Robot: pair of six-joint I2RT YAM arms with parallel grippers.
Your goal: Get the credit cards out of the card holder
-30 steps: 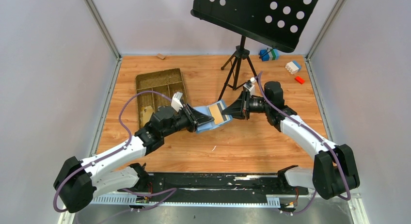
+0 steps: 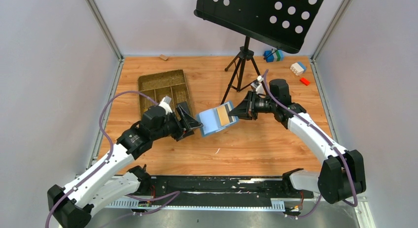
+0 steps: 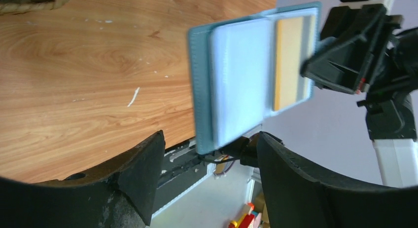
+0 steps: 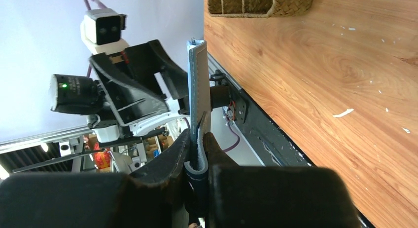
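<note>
The light-blue card holder (image 2: 210, 122) is held up off the table between my two arms. A tan card (image 3: 286, 62) and a greyish strip beside it show on its face, near the right gripper's end. My right gripper grips the holder's edge, with the holder standing between its fingers. At the opposite end, my left gripper (image 2: 195, 126) stands open with nothing in it. In the left wrist view, the holder's free edge lies beyond the spread fingers (image 3: 148, 156), apart from them.
A woven basket with compartments (image 2: 160, 79) sits at the back left, partly behind the left arm. The black stand's tripod (image 2: 241, 65) is at the back. Toy blocks (image 2: 297, 68) lie at the back right. The front middle of the table is clear.
My left gripper has drawn back to the left from over the holder and opened, uncovering more of the blue face. The right gripper and the holder have barely shifted.
</note>
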